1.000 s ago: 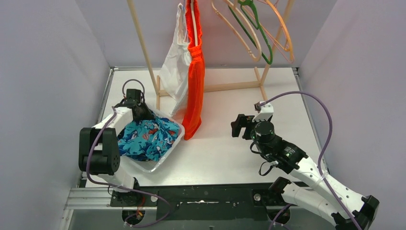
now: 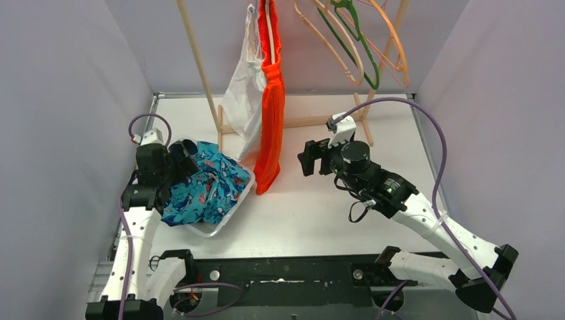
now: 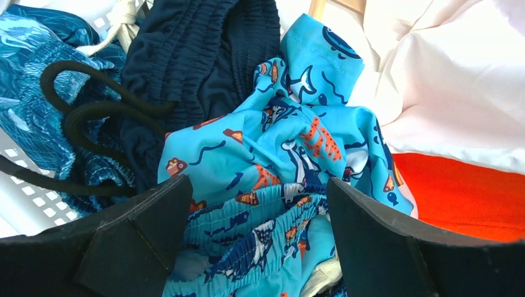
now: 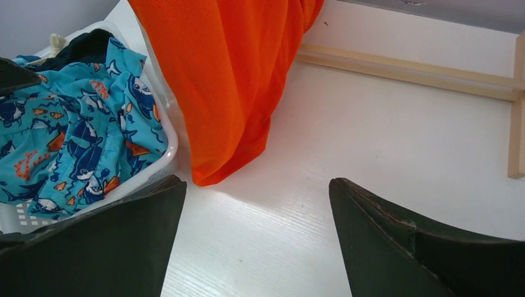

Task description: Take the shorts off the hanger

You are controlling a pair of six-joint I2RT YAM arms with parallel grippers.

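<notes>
Orange shorts [image 2: 272,127] hang from a pale hanger, seen nearly edge-on in the top view. A white garment [image 2: 242,93] hangs just left of them. My right gripper [image 2: 316,159] stands open to the right of the orange shorts; in the right wrist view bare table lies between its fingers and the orange cloth [image 4: 232,80] hangs beyond. My left gripper is over the basket, fingers apart, with blue patterned shorts [image 3: 297,133] below. No cloth shows caught between those fingers.
A white basket [image 2: 245,193] holds the blue shorts and a dark garment [image 3: 192,62] with a cord. Empty hangers [image 2: 373,67] hang at the upper right. The rack's wooden bar [image 2: 313,121] crosses the back. Table at centre and right is clear.
My left gripper has drawn back leftward over the basket, and its fingers now show apart. The right gripper has shifted left and farther back, closer to the orange shorts. The hanging clothes look unchanged.
</notes>
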